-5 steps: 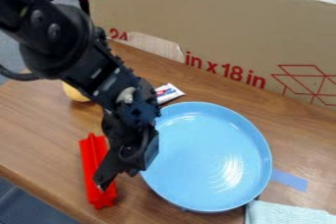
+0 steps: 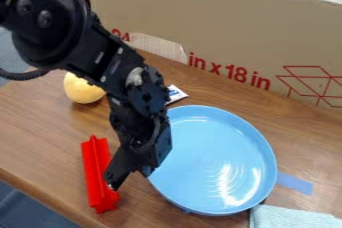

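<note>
My black gripper (image 2: 131,172) points down over the table between a red elongated object (image 2: 99,177) and a light blue plate (image 2: 221,167), its tip close beside the red object and the plate's left edge. It looks shut, with nothing visible between its fingers. The red object lies on the wood along the left front, slightly tilted in view.
A yellow round item (image 2: 82,87) and a toothpaste tube (image 2: 174,94) lie behind, partly hidden by my arm. A cardboard box (image 2: 227,32) walls the back. A pale cloth (image 2: 291,219) lies front right. The table's edge runs along the lower left.
After dipping lower over the red object, the gripper now stands a little higher and slightly right, and more of the yellow item shows. The plate has barely moved.
</note>
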